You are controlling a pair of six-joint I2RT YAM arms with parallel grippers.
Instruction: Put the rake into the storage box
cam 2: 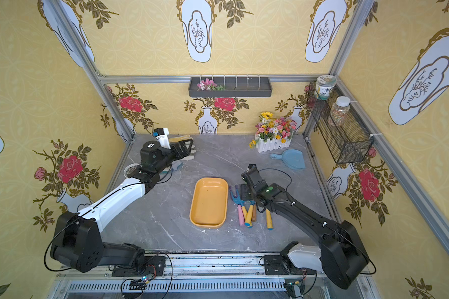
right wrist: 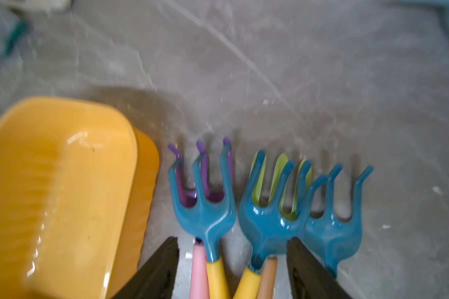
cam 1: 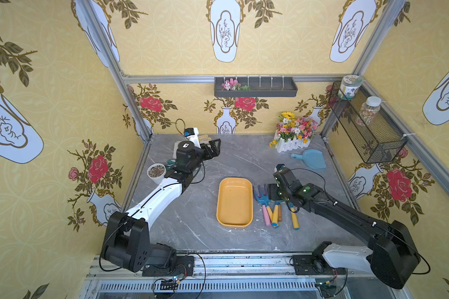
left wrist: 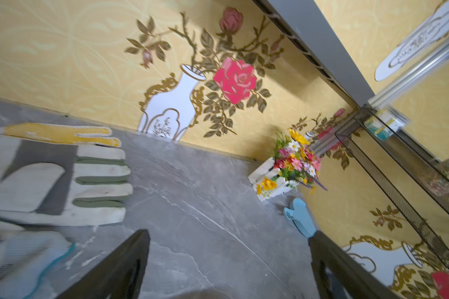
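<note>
Several rakes lie together right of the yellow storage box (cam 1: 235, 224), handles toward the front. In the right wrist view a blue rake (right wrist: 204, 214) lies over a purple one (right wrist: 187, 196), another blue rake (right wrist: 267, 221) over a green one (right wrist: 289, 211), and a further blue rake (right wrist: 339, 234) at the right. The box (right wrist: 144, 184) shows empty at the left. My right gripper is above the rakes, part open, with the middle handles showing between its fingers and apart from them. My left gripper is open and empty over the back left of the table.
Work gloves (left wrist: 55, 184) lie below and left of my left gripper, with a pot (cam 1: 156, 172) near them. A flower planter (cam 1: 291, 144) and blue dustpan (cam 1: 314, 159) stand at the back right. A wire basket (cam 1: 369, 134) hangs on the right. The table's middle back is clear.
</note>
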